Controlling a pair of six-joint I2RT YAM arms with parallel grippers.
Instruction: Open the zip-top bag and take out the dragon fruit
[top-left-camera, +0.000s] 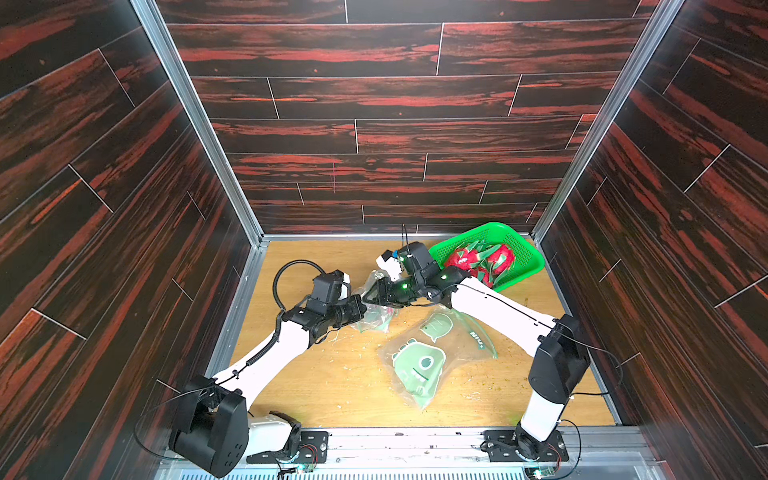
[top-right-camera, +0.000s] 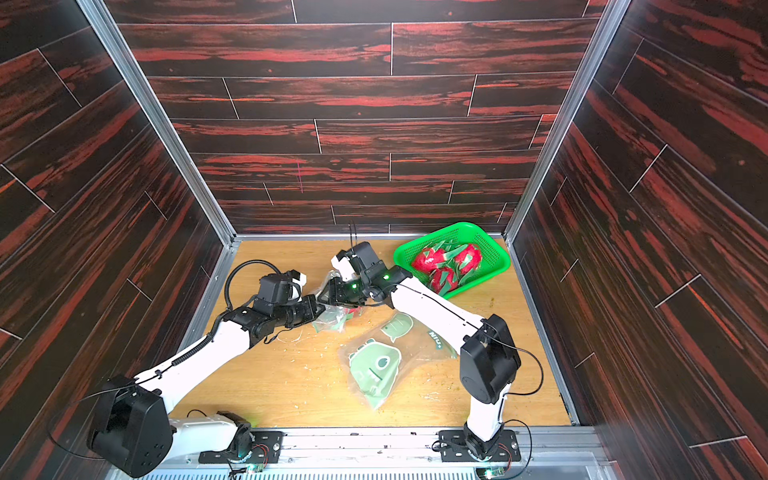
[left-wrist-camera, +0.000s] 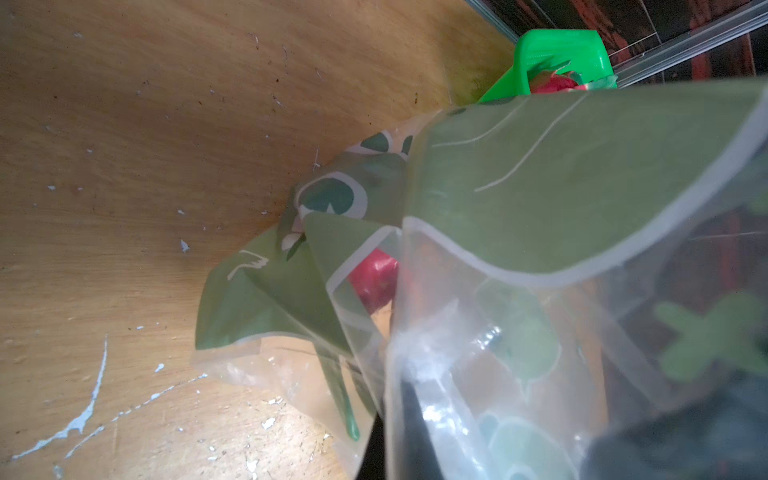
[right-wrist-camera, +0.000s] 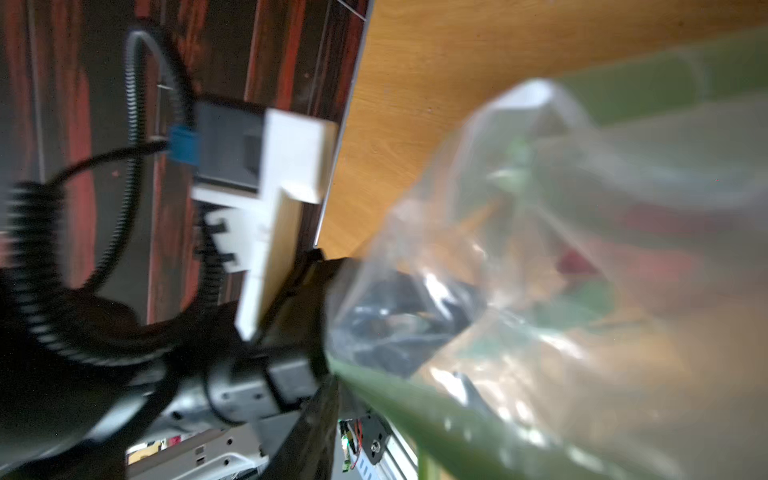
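The clear zip top bag (top-left-camera: 374, 318), printed in green, stands left of centre between the two grippers. Through its film shows the red dragon fruit; in the right wrist view the dragon fruit (right-wrist-camera: 596, 264) is blurred behind plastic. My left gripper is shut on the bag's upper edge, with film running down between its fingers. At the bag's mouth, my right gripper (top-left-camera: 379, 293) appears part open. One dark finger (right-wrist-camera: 308, 440) shows clear of the film; whether the other is inside the bag is hard to tell.
A second green-printed bag (top-left-camera: 420, 372) lies flat at the table's front middle, beneath the right arm. At the back right is a green basket (top-left-camera: 524, 273) with several dragon fruits. Table at front left is bare.
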